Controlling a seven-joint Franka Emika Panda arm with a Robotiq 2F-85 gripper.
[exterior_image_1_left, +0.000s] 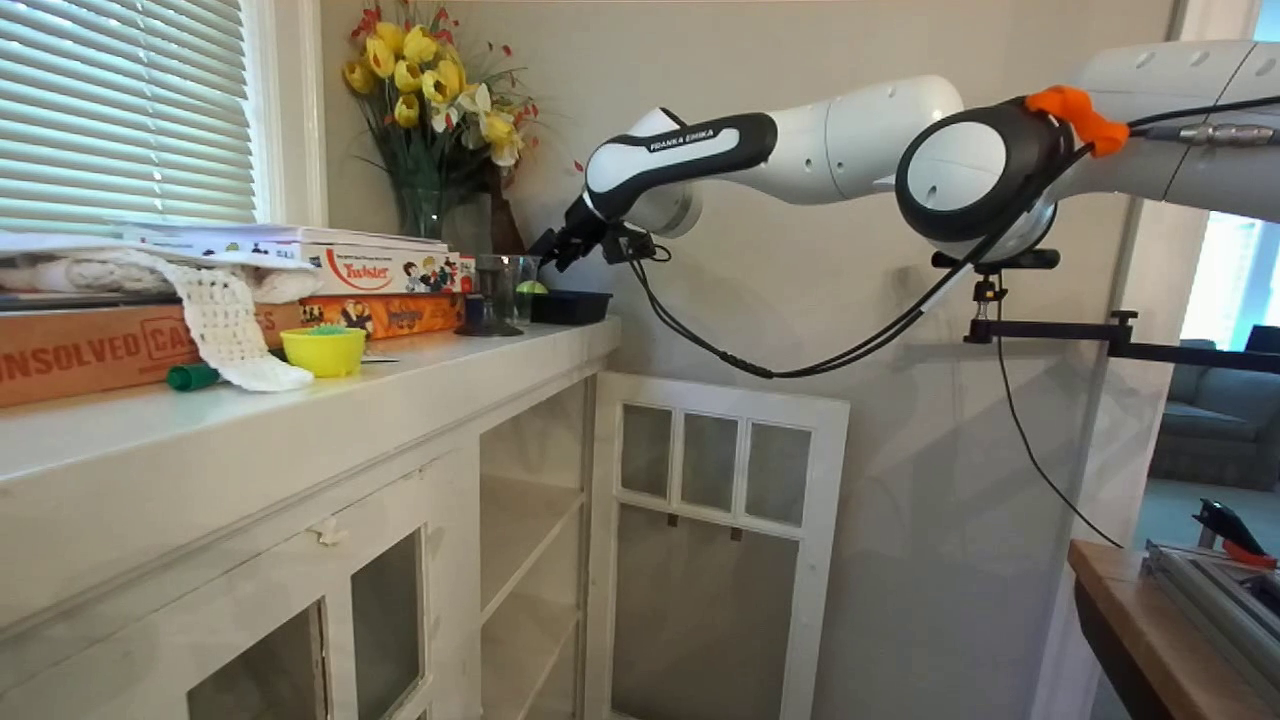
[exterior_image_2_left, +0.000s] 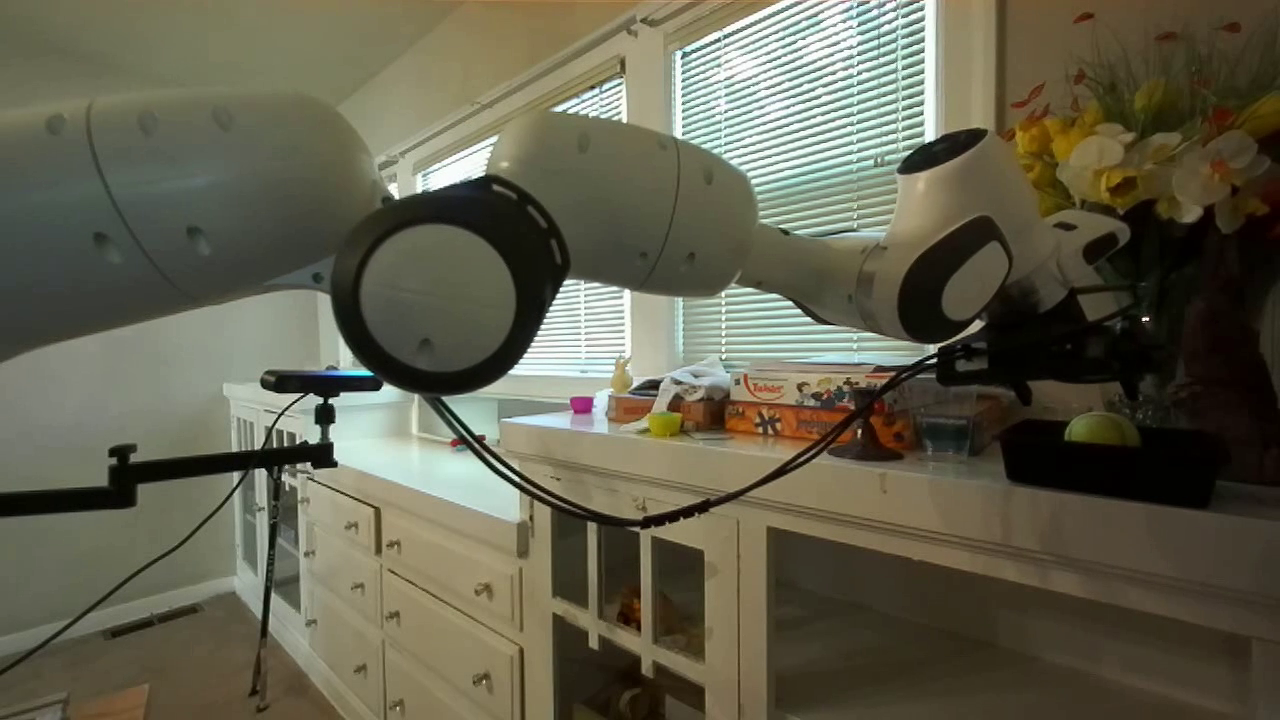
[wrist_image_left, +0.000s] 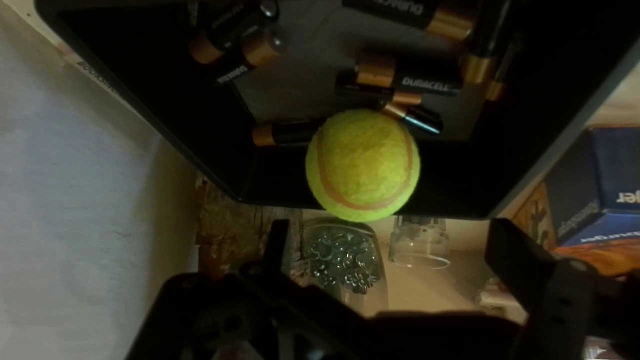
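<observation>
A yellow-green tennis ball (wrist_image_left: 363, 165) rests among several Duracell batteries (wrist_image_left: 420, 81) in a black tray (wrist_image_left: 180, 129). Exterior view 2 shows the top of the same ball (exterior_image_2_left: 1101, 428) over the rim of the tray (exterior_image_2_left: 1110, 470), at the right end of the white cabinet top. My gripper is open in the wrist view, its two dark fingers far apart with nothing held between them. From the side, the gripper (exterior_image_1_left: 558, 248) hangs above the tray (exterior_image_1_left: 570, 307), apart from the ball, which is mostly hidden there behind the tray and glass.
A clear glass (exterior_image_2_left: 944, 430) and a dark goblet (exterior_image_1_left: 488, 300) stand beside the tray. Stacked game boxes (exterior_image_1_left: 378, 270) lie farther left, with a yellow bowl (exterior_image_1_left: 324, 350) before them. Behind the tray rises a flower vase (exterior_image_1_left: 420, 210), close to the arm.
</observation>
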